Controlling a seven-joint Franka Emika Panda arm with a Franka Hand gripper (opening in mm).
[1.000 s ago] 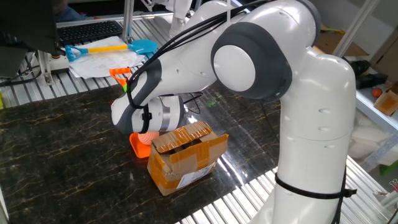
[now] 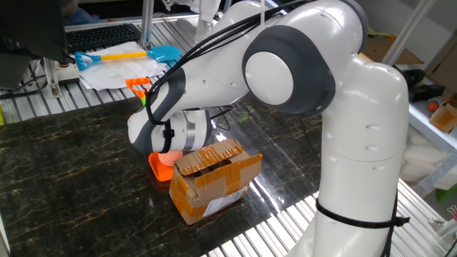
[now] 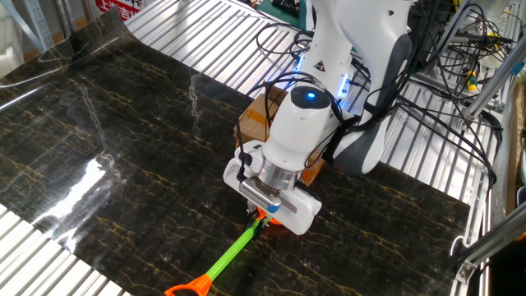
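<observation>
A toy shovel has a green shaft [image 3: 233, 254], an orange grip [image 3: 191, 286] and an orange scoop [image 2: 161, 170]. In exterior view 1 a round, pinkish-orange ball [image 2: 171, 158] shows at the scoop, right beside the cardboard box [image 2: 216, 184]. The box's top is partly open, and its near side carries orange tape and a white label. My gripper [image 3: 260, 217] points down at the shovel, its fingers around the upper end of the green shaft near the scoop. Whether they close on the shaft is too small to tell. The arm hides the gripper in exterior view 1.
A blue shovel with a yellow shaft [image 2: 123, 56] lies on white paper behind the dark mat, close to a black keyboard [image 2: 104, 36]. In exterior view 2 the mat's left side [image 3: 99, 148] is clear. The box stands close behind the gripper.
</observation>
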